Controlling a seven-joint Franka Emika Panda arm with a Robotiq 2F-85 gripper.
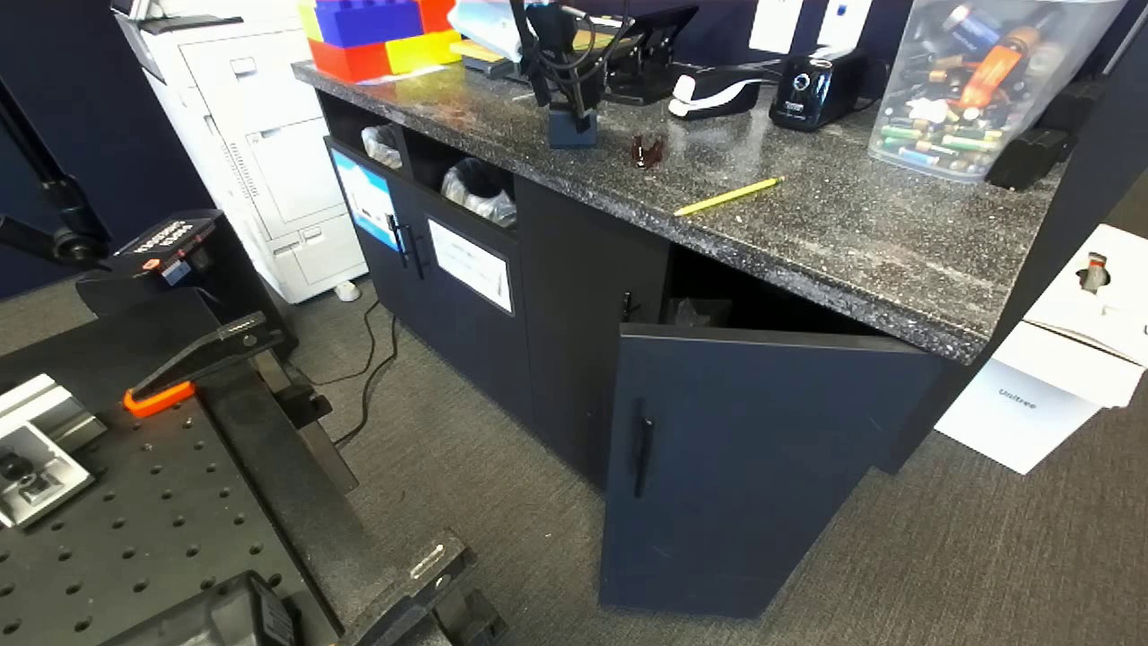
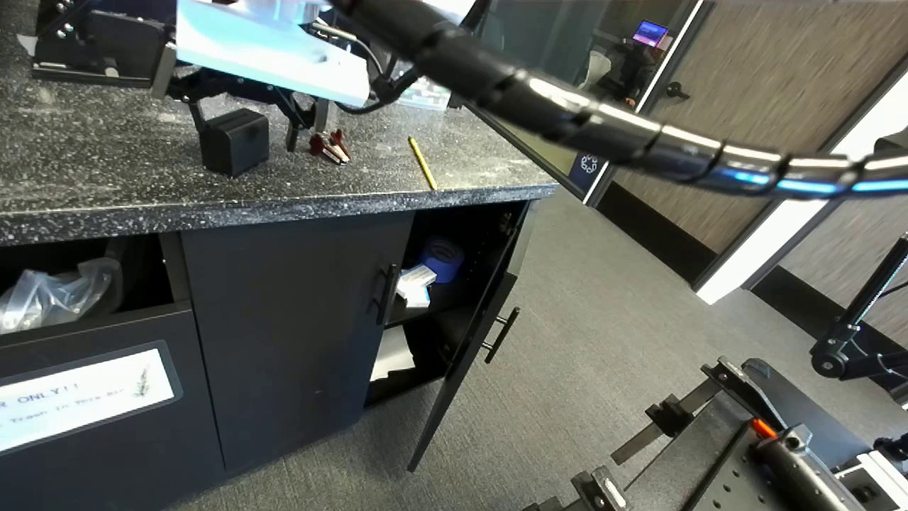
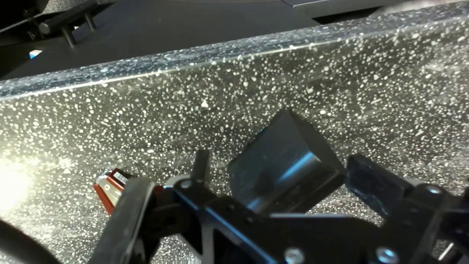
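Note:
A black block (image 3: 281, 167) rests on the speckled countertop, near its front edge. My gripper is open, with one finger on either side of the block in the wrist view. A gap shows between the block and the left finger; the right finger (image 3: 373, 180) is very near the block's corner, and contact there is unclear. Exterior view 2 has the block (image 2: 235, 140) below the arm. From exterior view 1 the block (image 1: 571, 131) sits under the dark gripper, partly covered by it.
Beside the gripper lies a red staple remover (image 2: 330, 146). Farther right are a yellow pencil (image 1: 729, 196) and a clear bin of batteries (image 1: 963, 97). One cabinet door (image 1: 753, 463) stands ajar below the counter (image 1: 861, 231). Bare countertop surrounds the pencil.

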